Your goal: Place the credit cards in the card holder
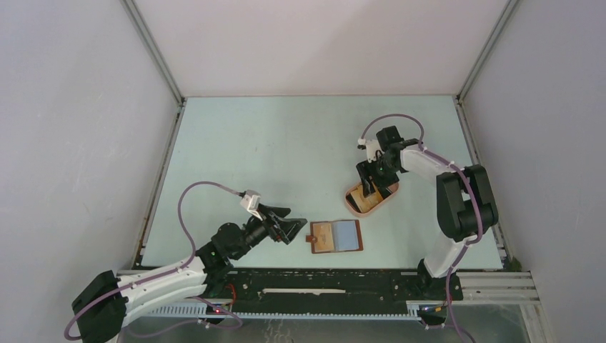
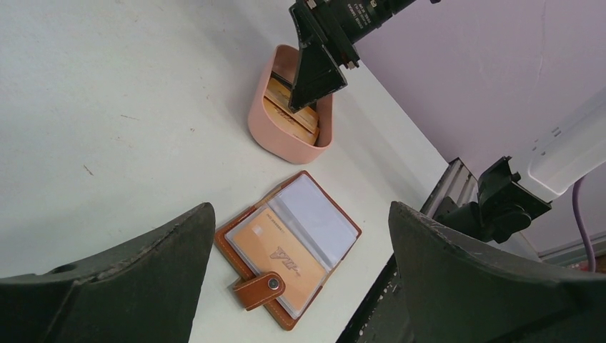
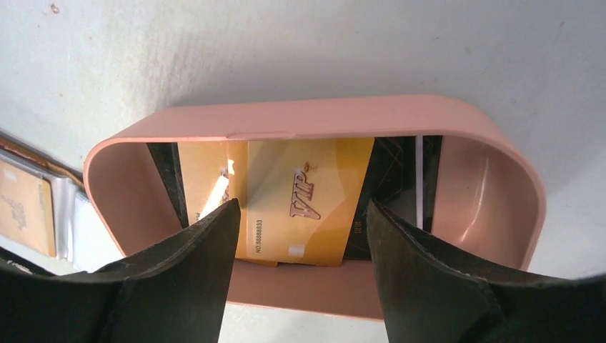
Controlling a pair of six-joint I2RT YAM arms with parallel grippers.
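The brown card holder [image 1: 336, 236] lies unfolded near the table's front edge. A gold card [image 2: 275, 254] shows in its strap-side clear pocket; the other pocket [image 2: 314, 214] looks pale, with no card visible. A pink oval box [image 1: 363, 210] beyond it holds gold cards [image 3: 307, 200] and dark ones [image 3: 393, 171] lying flat. Right over the box, my right gripper has its fingers apart, tips on either side of the front gold card; contact cannot be told. My left gripper [image 1: 298, 214] is open and empty, just left of the holder.
The table [image 1: 264, 136] is bare across its left and far areas. A dark rail [image 1: 329, 289] runs along the front edge. The box's pink walls [image 3: 314, 118] stand close around the cards and the right fingertips.
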